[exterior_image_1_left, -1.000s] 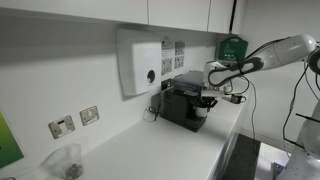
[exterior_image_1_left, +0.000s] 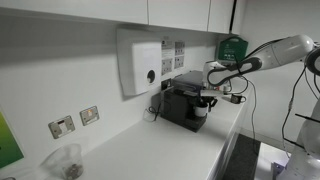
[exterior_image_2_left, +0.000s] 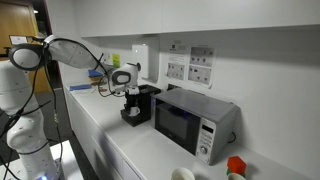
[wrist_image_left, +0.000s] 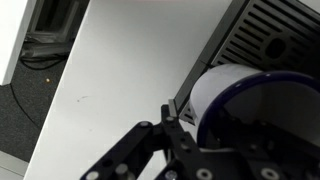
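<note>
A white mug (wrist_image_left: 212, 88) with a dark blue rim stands on the slotted drip tray (wrist_image_left: 265, 45) in the wrist view. My black gripper reaches over its near edge, one finger (wrist_image_left: 171, 112) outside the wall and the other apparently in the dark inside of the mug. The fingers look part open across the rim; whether either finger touches the wall is hard to see. In exterior view 2, the mug (exterior_image_2_left: 134, 110) shows small in the black coffee machine (exterior_image_2_left: 143, 103), below the gripper (exterior_image_2_left: 131, 96).
A microwave (exterior_image_2_left: 190, 124) stands beside the machine. Two light cups (exterior_image_2_left: 182, 174) and a red object (exterior_image_2_left: 235, 164) are farther along the counter. Bare white counter (exterior_image_1_left: 150, 150) lies in front, its edge close to the arm.
The arm and gripper stay almost in the same place at the coffee machine; no clear movement of the mug shows.
</note>
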